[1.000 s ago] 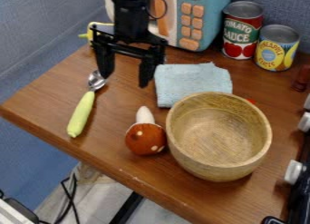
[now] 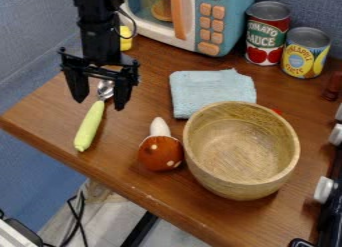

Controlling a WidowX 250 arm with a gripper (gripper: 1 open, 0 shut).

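Observation:
My black gripper point(image 2: 100, 88) stands open at the left of the tabletop, its fingers around the metal head of a spoon with a pale yellow-green handle point(image 2: 90, 125). Whether it touches the spoon is hard to tell. To the right lie a light blue folded cloth point(image 2: 211, 89), a red-capped toy mushroom point(image 2: 160, 151) with a white stem and a wooden bowl point(image 2: 241, 176).
A toy microwave point(image 2: 214, 26), a tomato can point(image 2: 266, 36) and a yellow can point(image 2: 305, 55) stand at the back. A black appliance point(image 2: 329, 201) lines the right edge. The left front edge drops to the floor.
The arm has moved left and toward the front, from near the blue cloth to over the spoon's head. The other objects are unmoved.

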